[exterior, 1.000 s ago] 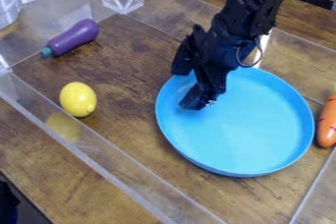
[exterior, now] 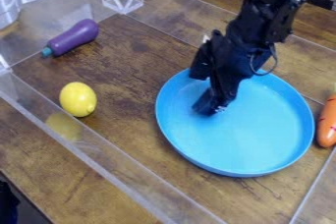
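My black gripper [exterior: 218, 83] is over the upper left part of a round blue plate [exterior: 243, 138], its fingers angled down toward the plate's surface. It stands open; whether anything lies between or behind the fingers is hard to tell in this dark, cluttered shape. The arm reaches in from the top right.
A yellow egg-shaped object [exterior: 78, 99] lies left of the plate, a purple eggplant [exterior: 71, 37] at the upper left. An orange carrot [exterior: 327, 120] is at the right edge. Clear walls border the wooden surface. The middle left of the wood is taken up by the yellow object.
The gripper and its wrist have shifted slightly and changed angle over the plate. The objects around it have not moved.
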